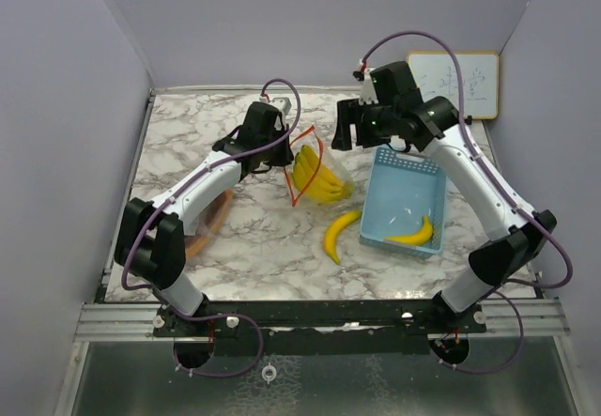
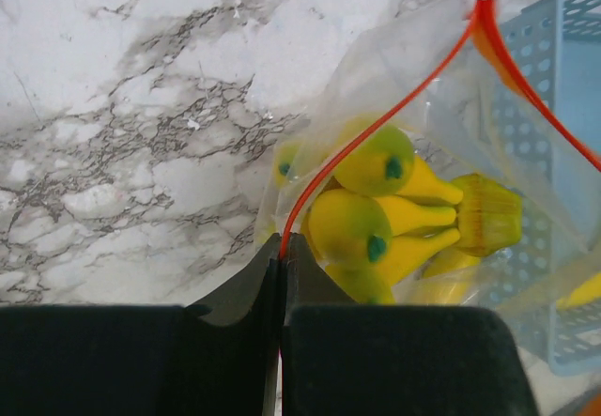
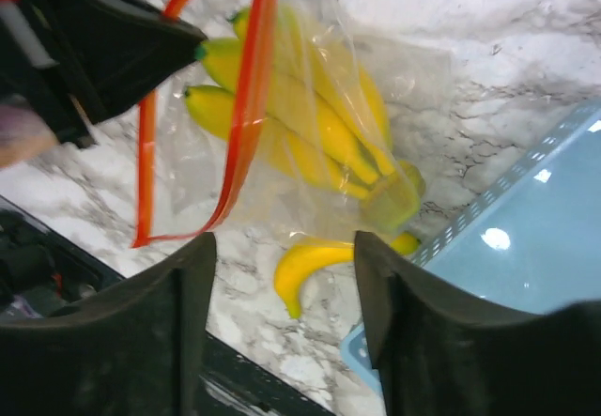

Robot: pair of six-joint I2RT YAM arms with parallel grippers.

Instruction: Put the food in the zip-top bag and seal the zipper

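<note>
A clear zip top bag (image 1: pixel 329 177) with a red zipper rim lies in mid-table, its mouth agape, a bunch of bananas (image 1: pixel 317 174) inside. My left gripper is shut on the bag's red rim, which runs between its fingers. To the right of the bag my right gripper (image 1: pixel 345 142) is held above the table, its fingers apart and clear of the bag. Only air shows between its fingers in the right wrist view. A loose banana (image 1: pixel 339 235) lies on the marble surface in front of the bag.
A blue basket (image 1: pixel 374 209) stands to the right, with one banana (image 1: pixel 414 233) inside. A brown-rimmed container (image 1: pixel 208 226) sits under the left arm. At the back right is a whiteboard (image 1: pixel 460 80). The front middle of the table is otherwise free.
</note>
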